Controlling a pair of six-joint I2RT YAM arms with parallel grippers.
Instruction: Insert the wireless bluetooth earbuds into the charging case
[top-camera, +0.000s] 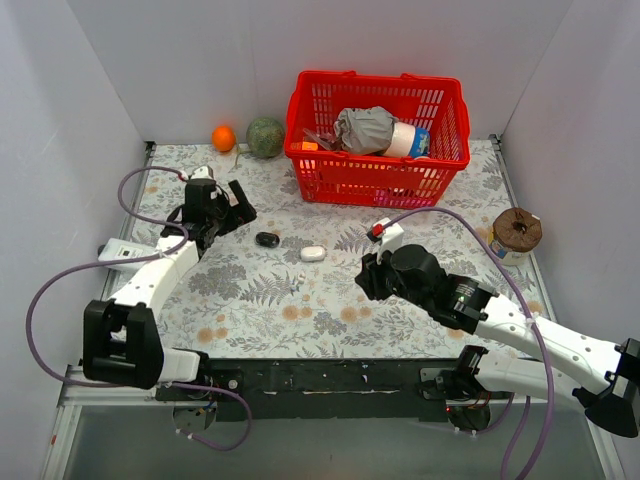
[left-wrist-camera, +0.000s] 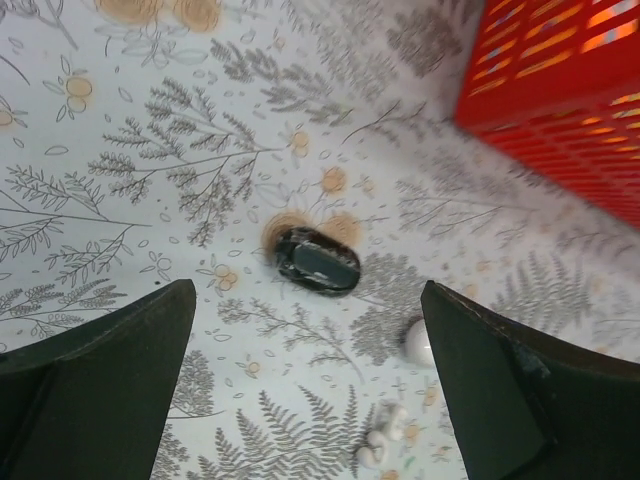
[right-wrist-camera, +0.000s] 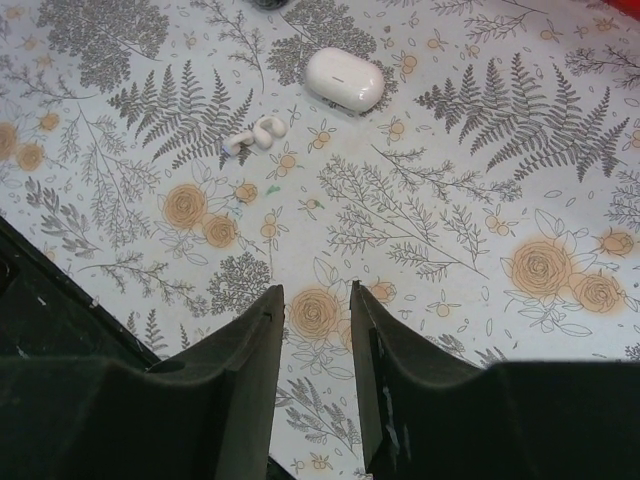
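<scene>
A small white case (top-camera: 313, 254), rounded and lying flat, sits mid-table. White earbuds rest close together just nearer the front edge than it; in the left wrist view the earbuds (left-wrist-camera: 382, 437) are blurred. To the left of the white case lies a glossy black oval object (top-camera: 267, 239), apparently a closed case. My left gripper (top-camera: 243, 204) stands open, up and to the left of that black object (left-wrist-camera: 317, 261), apart from it, with nothing held. Right of the white case, my right gripper (top-camera: 371, 275) hangs open over bare cloth, empty.
The red basket (top-camera: 385, 183), holding several items, stands at the back. An orange (top-camera: 223, 138) and a green round melon-like object (top-camera: 266, 137) are at the back left, and a brown-topped canister (top-camera: 515, 235) is at the right edge. The front middle of the table is free.
</scene>
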